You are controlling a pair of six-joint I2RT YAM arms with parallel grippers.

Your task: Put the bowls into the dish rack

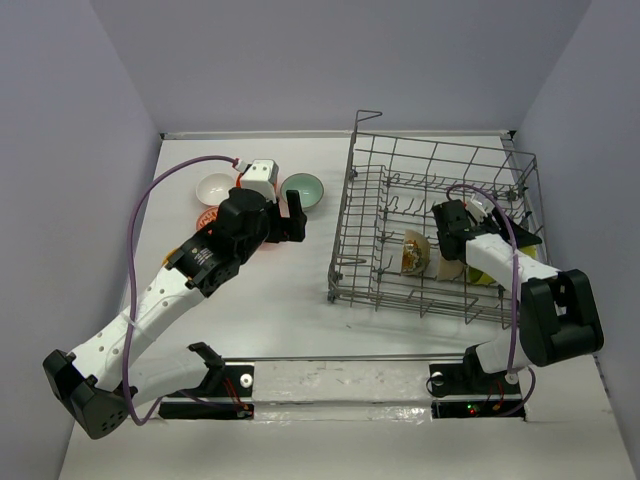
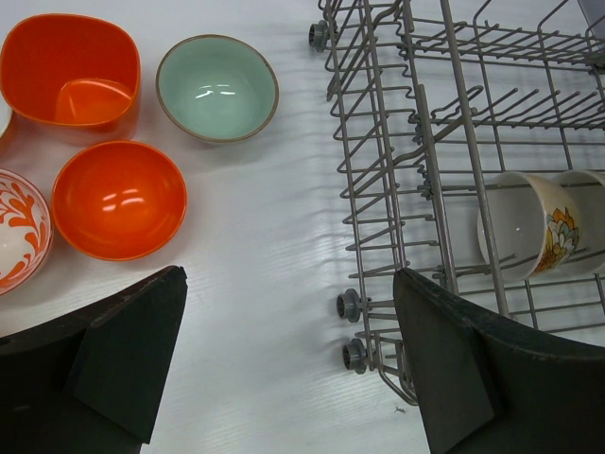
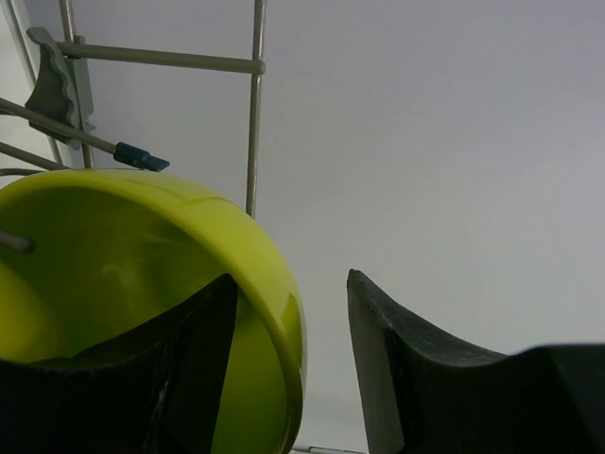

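Note:
Inside the dish rack [image 1: 338, 240], at its right end, a yellow-green bowl [image 3: 269, 255] stands on its side. My right gripper straddles its rim, one finger inside and one outside. A clear gap shows beside the outer finger, so the fingers are open. Left of it in the rack are a beige bowl [image 1: 449, 268] and a flower-patterned bowl [image 2: 560, 238]. Over the table's left part my left gripper hangs open and empty. Beyond it lie a green bowl [image 2: 216, 90], a square orange bowl [image 2: 71, 57], a round orange bowl [image 2: 120, 200] and a red-patterned bowl [image 2: 19, 232].
A white bowl [image 1: 215, 187] sits at the far left of the table. Rack wires and tines surround the right gripper closely, and a grey wall [image 3: 454, 170] rises beside it. Bare table [image 1: 295, 300] lies between the left arm and the rack.

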